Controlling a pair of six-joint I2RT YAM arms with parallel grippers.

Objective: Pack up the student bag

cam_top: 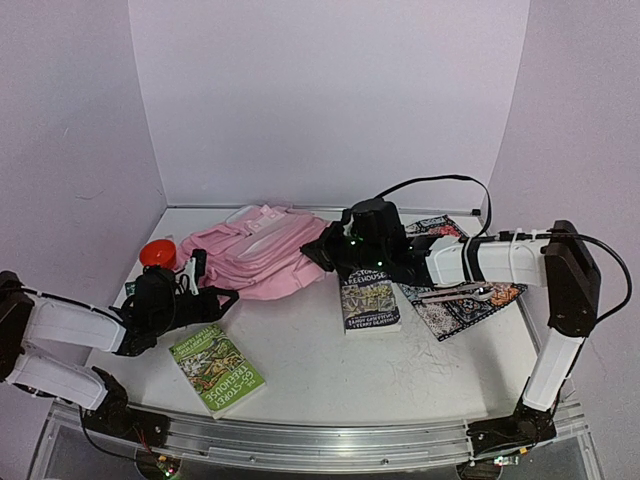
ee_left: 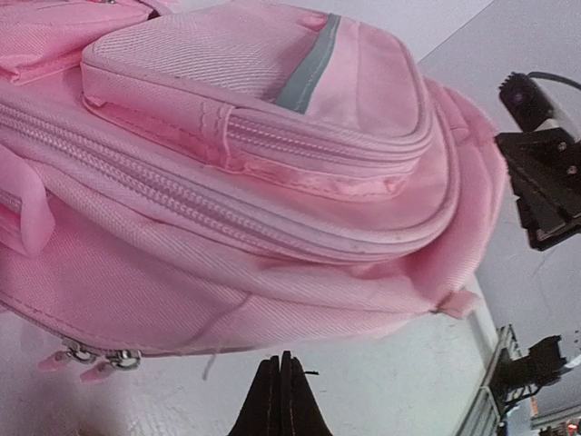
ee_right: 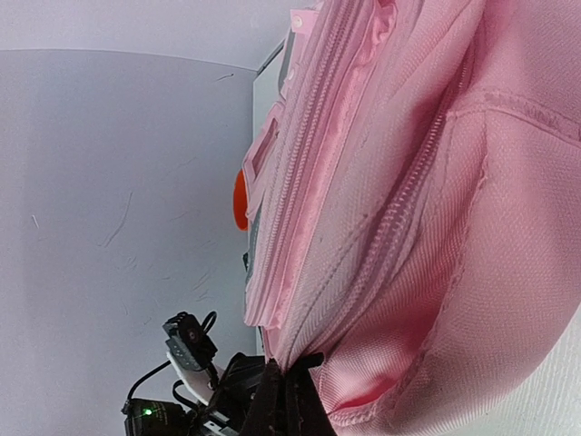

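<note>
A pink bag (cam_top: 255, 255) with zippers lies at the back left of the table, its right end lifted. My right gripper (cam_top: 312, 258) is at that end; in the right wrist view its closed fingers (ee_right: 272, 404) pinch the bag's fabric edge (ee_right: 363, 363). At the bag's front left is my left gripper (cam_top: 232, 298), shut in the left wrist view, with nothing showing between its fingers. Two zipper pulls (ee_left: 123, 361) hang at the bag's lower edge there. One green book (cam_top: 217, 370) lies in front of the left gripper; a dark book (cam_top: 370, 305) lies under the right arm.
A red-orange bowl (cam_top: 158, 253) stands left of the bag. Partly hidden under the right arm, a patterned cloth (cam_top: 455, 315) lies at the right with slim items (cam_top: 460, 293) on it. The front middle of the table is clear.
</note>
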